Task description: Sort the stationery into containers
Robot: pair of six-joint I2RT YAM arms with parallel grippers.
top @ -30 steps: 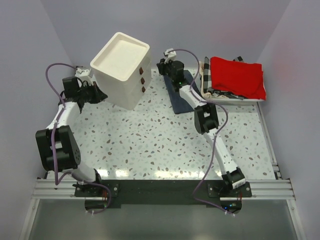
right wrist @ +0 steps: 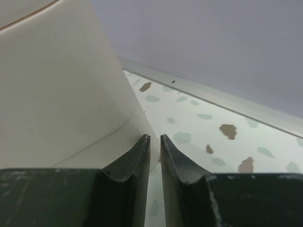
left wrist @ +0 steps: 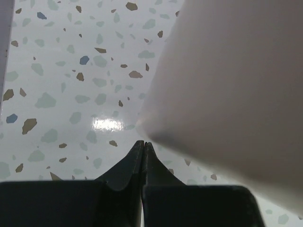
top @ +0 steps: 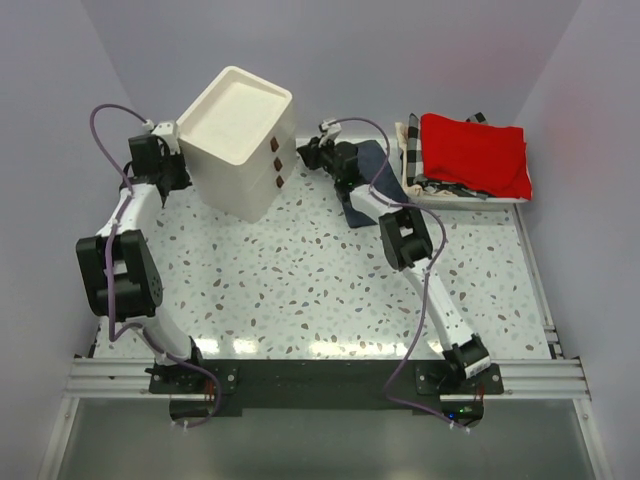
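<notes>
A white three-drawer cabinet [top: 228, 130] with a tray-like top stands tilted at the back left; its knobbed front faces right. My left gripper [top: 178, 176] is at its left side, shut with nothing visible between its fingers; the pale wall of the cabinet fills the right of the left wrist view. My right gripper [top: 306, 156] is just off the cabinet's right face, its fingertips [right wrist: 144, 142] close to a white surface, with a narrow gap between them. No stationery can be made out.
A dark navy mat [top: 360, 214] lies under my right arm. A white box [top: 478, 203] at the back right holds red and checked cloths. The middle and front of the speckled table [top: 280, 290] are clear.
My right gripper has moved left toward the cabinet. My left gripper has shifted slightly up and left in the top view, and the cabinet has shifted slightly left.
</notes>
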